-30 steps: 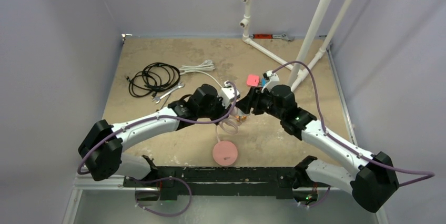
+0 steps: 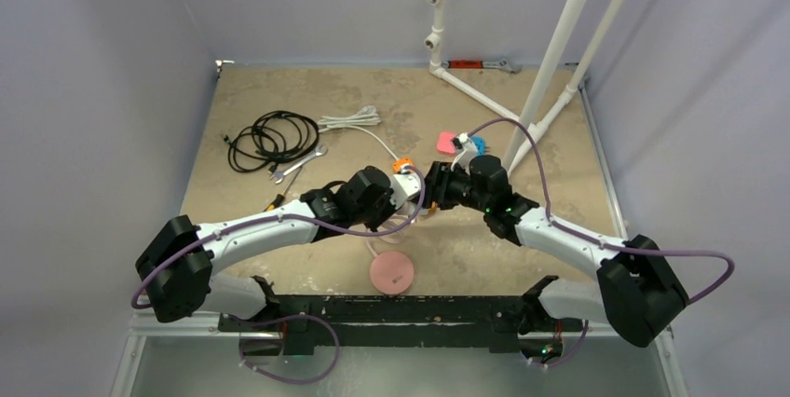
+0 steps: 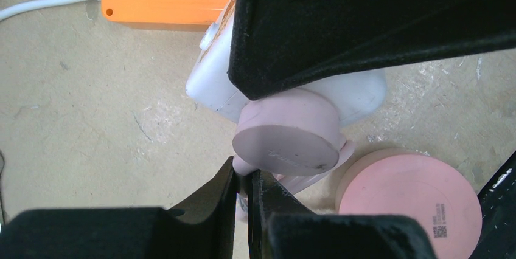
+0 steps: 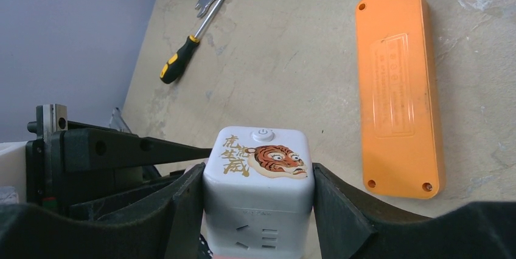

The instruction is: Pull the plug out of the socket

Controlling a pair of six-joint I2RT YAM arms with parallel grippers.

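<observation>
In the right wrist view a white cube socket point(image 4: 258, 195) with a tiger print is clamped between the fingers of my right gripper. A pale pink round plug point(image 3: 289, 134) sits against the socket's near side in the left wrist view; whether its pins are inside cannot be seen. My left gripper is shut on the narrow neck of the plug, beside its round head. One black finger point(image 3: 365, 22) of the right gripper crosses in front of the socket there. From above, both grippers meet over the mat's middle, largely hiding socket and plug.
An orange power strip point(image 4: 395, 89) lies on the mat below. A pink disc point(image 2: 392, 272) rests near the front edge. Black cable point(image 2: 272, 141), a wrench point(image 2: 300, 164) and a screwdriver point(image 4: 179, 61) lie left. White pipes point(image 2: 559, 52) stand at the back right.
Both grippers have moved toward the front, the right one also slightly left, staying close together. The pink disc has shifted slightly left.
</observation>
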